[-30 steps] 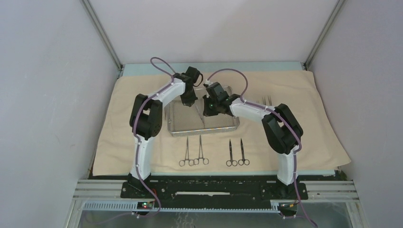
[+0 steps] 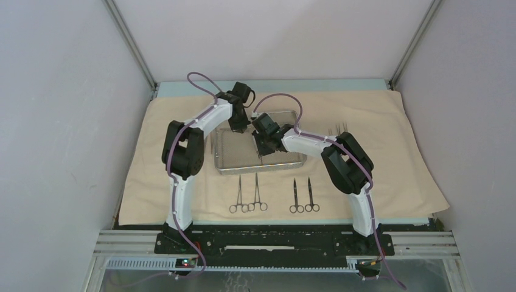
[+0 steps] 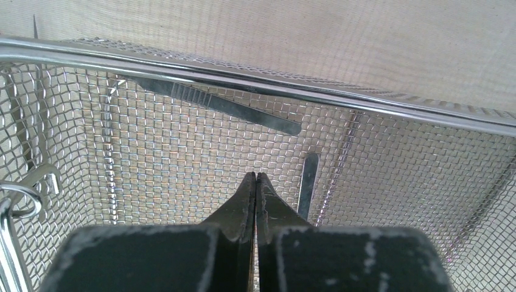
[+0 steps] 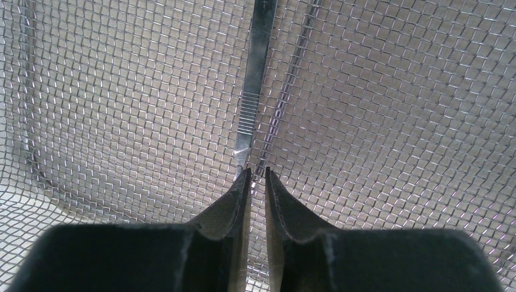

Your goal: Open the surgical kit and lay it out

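A wire mesh basket holds two flat scalpel handles. In the left wrist view, one scalpel handle lies along the basket wall, its left end under the rim. The second scalpel handle lies right of my left gripper, outside its fingers, partly hidden by them. That gripper is shut with nothing between its fingers. In the right wrist view, a scalpel handle runs from the top edge down to my right gripper. Its fingers stand narrowly apart; the handle's thin end sits just beside the left fingertip, not clearly between them.
Hemostats and scissors lie on the cloth in front of the basket. Slim instruments rest at its right. Bent metal wire stands at the basket's left side. Both arms are close together over the basket. The cloth's outer sides are clear.
My right gripper has moved left and closer to the handle. The left gripper has shifted a little left and stays shut. The second handle's upper end has tilted rightward.
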